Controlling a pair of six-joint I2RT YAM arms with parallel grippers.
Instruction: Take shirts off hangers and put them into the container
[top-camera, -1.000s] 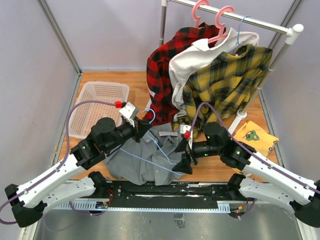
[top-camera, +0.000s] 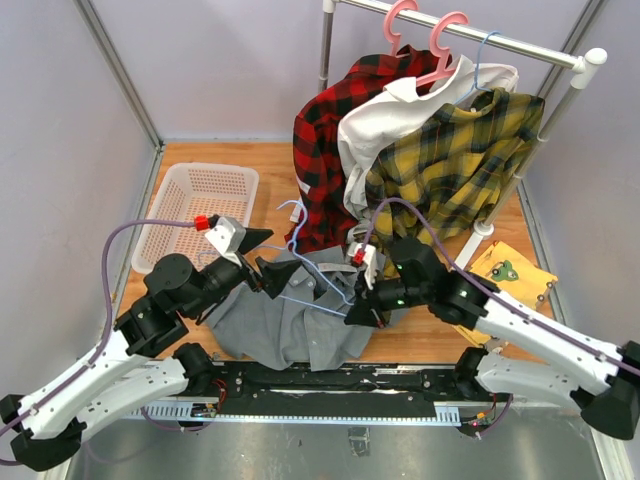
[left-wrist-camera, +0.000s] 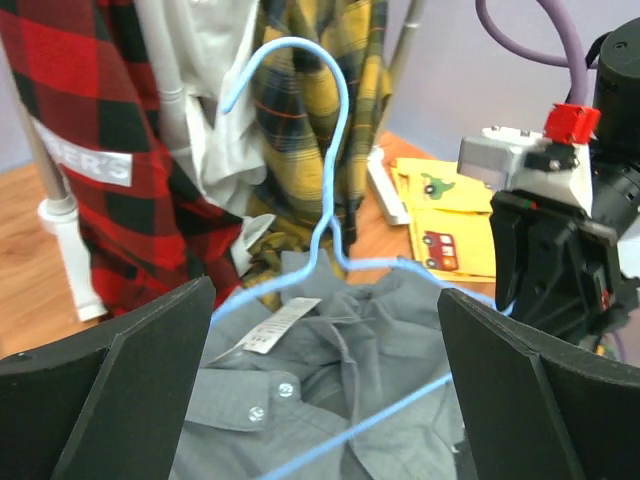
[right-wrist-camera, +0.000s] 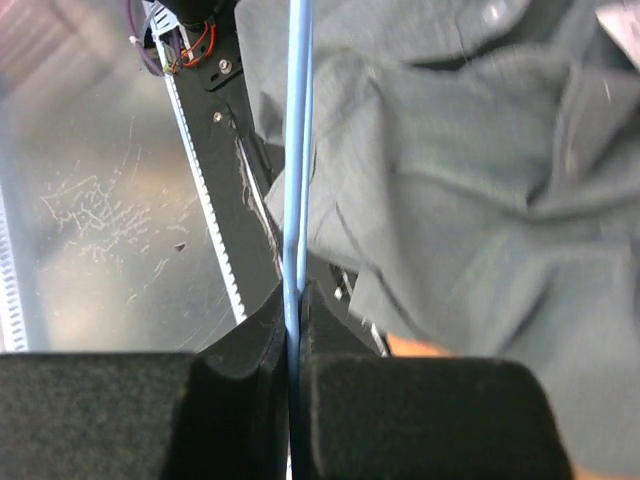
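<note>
A light blue hanger (top-camera: 317, 268) is up above the crumpled grey shirt (top-camera: 270, 325), clear of the cloth as far as shows. My right gripper is shut on one end of the hanger, whose blue bar (right-wrist-camera: 297, 150) runs up between the fingers. In the left wrist view my left gripper stands open, its fingers (left-wrist-camera: 120, 390) wide apart. The hanger's hook (left-wrist-camera: 335, 110) rises beyond that gap, touching neither finger visibly. The shirt (left-wrist-camera: 330, 340) lies below, its white label (left-wrist-camera: 280, 325) showing.
A rack (top-camera: 480, 40) with red plaid (top-camera: 320, 130), white (top-camera: 385, 125) and yellow plaid (top-camera: 455, 145) shirts stands behind. An empty pink basket (top-camera: 205, 175) is at left; folded yellow cloth (top-camera: 505, 275) lies at right.
My left gripper has opened and let go of the hanger's hook. The right gripper, open a second ago, is now shut on the hanger and slightly further left. The shirt stays put.
</note>
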